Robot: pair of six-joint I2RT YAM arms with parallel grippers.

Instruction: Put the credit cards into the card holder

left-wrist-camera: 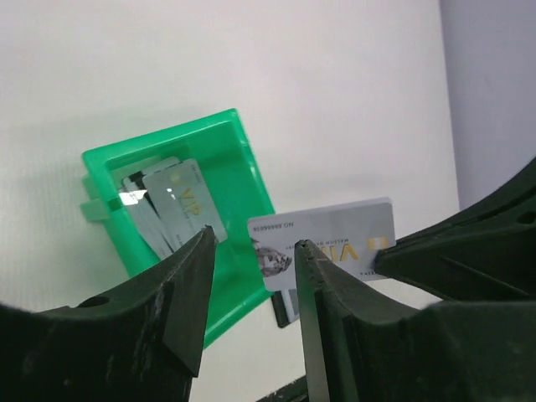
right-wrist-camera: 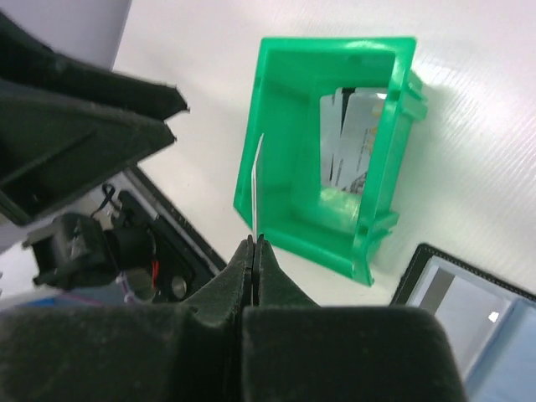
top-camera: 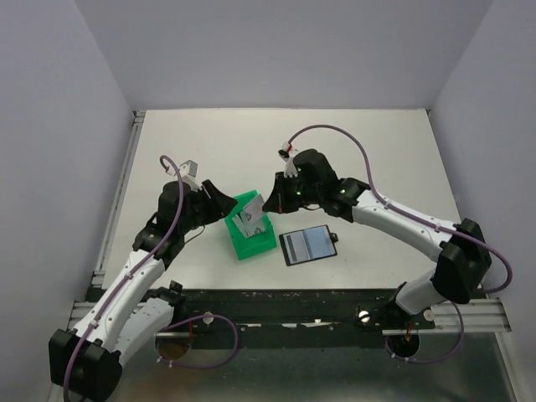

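A silvery card (left-wrist-camera: 327, 237) with gold VIP lettering is pinched in my right gripper, which is shut on its edge. In the right wrist view this card (right-wrist-camera: 257, 188) shows edge-on, above the green box. Facing it from the left, my left gripper stands open with nothing between its fingers; the card's near end lies beyond its fingertips. Other silvery cards (left-wrist-camera: 186, 197) lie inside the green box (left-wrist-camera: 234, 142). The black-rimmed card holder (top-camera: 308, 244), with pale pockets, lies flat to the right of the box.
The white table (top-camera: 209, 138) is clear behind the box and at the far right. Both arms hang close together over the box. A dark gap (top-camera: 276, 303) runs along the table's front edge.
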